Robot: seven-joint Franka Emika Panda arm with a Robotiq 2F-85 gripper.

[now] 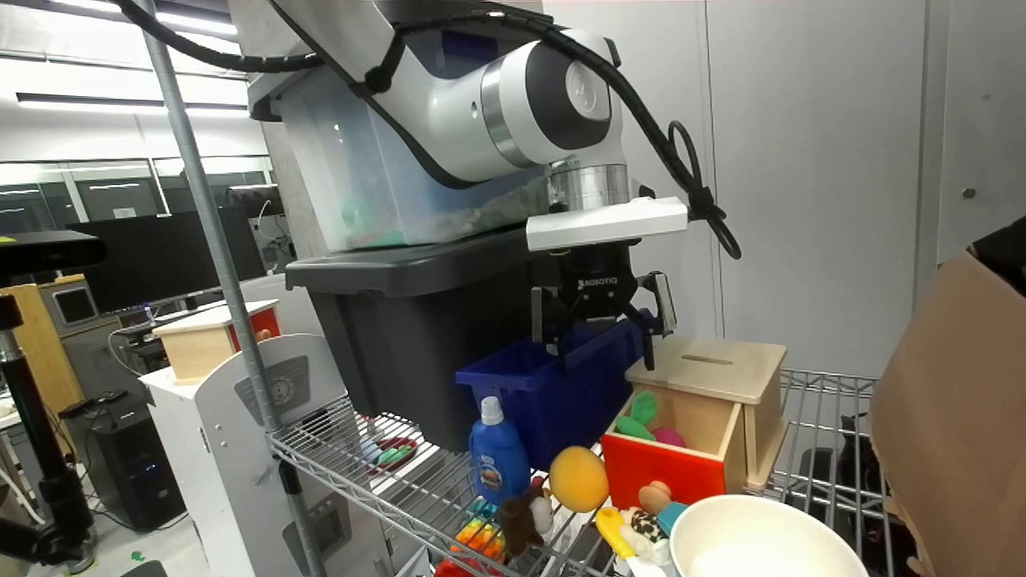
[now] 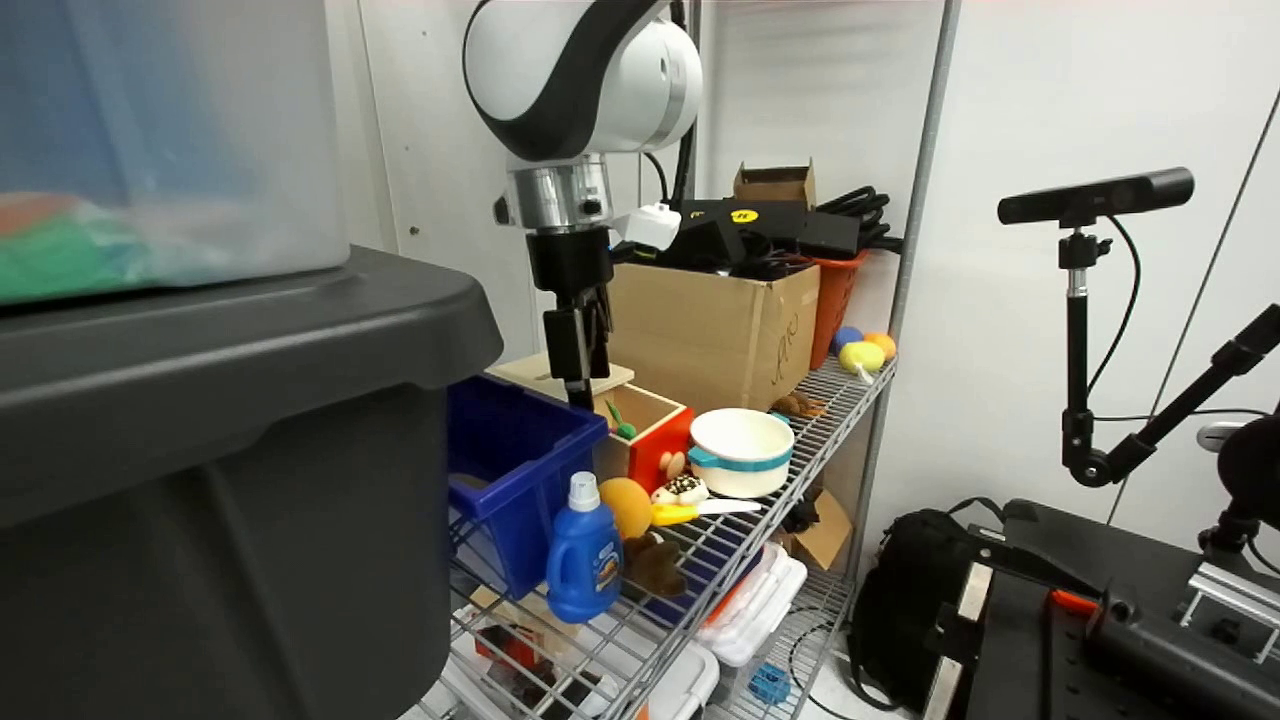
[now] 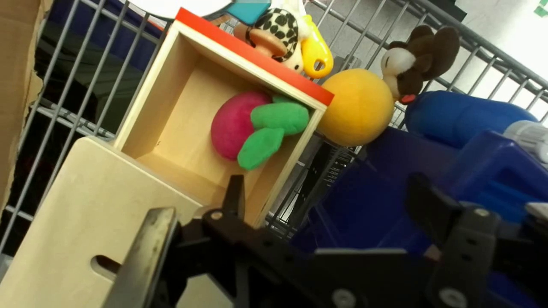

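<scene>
My gripper (image 1: 601, 351) is open, its fingers spread wide with nothing between them. It stands above the blue bin (image 2: 528, 462), with one finger close to the wooden box (image 1: 712, 370). In the wrist view, the box's red-fronted drawer (image 3: 257, 56) is pulled out. Inside it lies a magenta plush ball (image 3: 233, 123) with green leaf-like pieces (image 3: 280, 118), near one side wall. The blue bin (image 3: 354, 205) spreads below the gap between my fingers; much of its inside is hidden by the gripper.
Beside the drawer sit an orange ball (image 1: 578, 479), a blue detergent bottle (image 1: 499, 457) and a brown plush toy (image 3: 436, 48). A white bowl (image 1: 769, 538) stands in front. A tall dark tote (image 1: 414, 336) and a cardboard box (image 1: 962, 413) flank the area.
</scene>
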